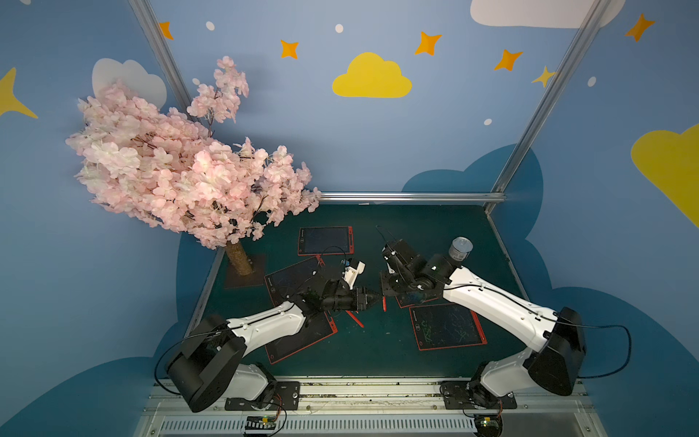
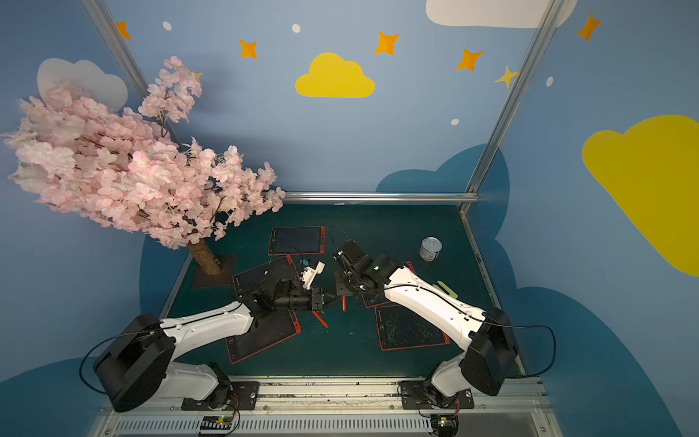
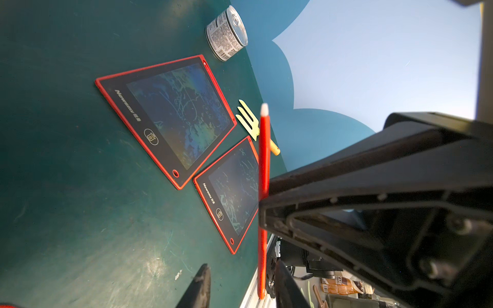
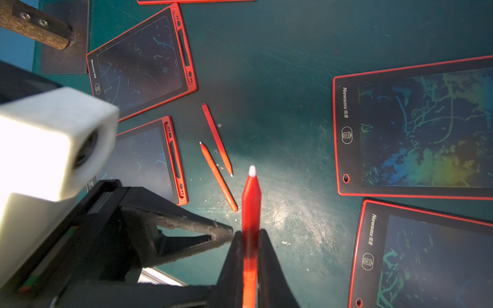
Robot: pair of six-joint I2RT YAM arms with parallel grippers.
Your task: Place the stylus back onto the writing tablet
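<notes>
My right gripper is shut on a level red stylus (image 4: 251,200) over the table's middle, its white tip toward the back. My left gripper is open, facing that stylus from the left, its fingertips close beside it; whether they touch is unclear. In the right wrist view, two more styluses (image 4: 217,174) lie loose on the table. Red-rimmed writing tablets (image 4: 413,128) lie to their right, others (image 4: 138,61) to their left and at the back (image 1: 325,240).
A flowering tree (image 1: 237,258) stands at the left. A can (image 3: 226,36) and a yellow fork (image 3: 249,120) are on the right side. The green table (image 3: 102,215) has bare space between the tablet groups.
</notes>
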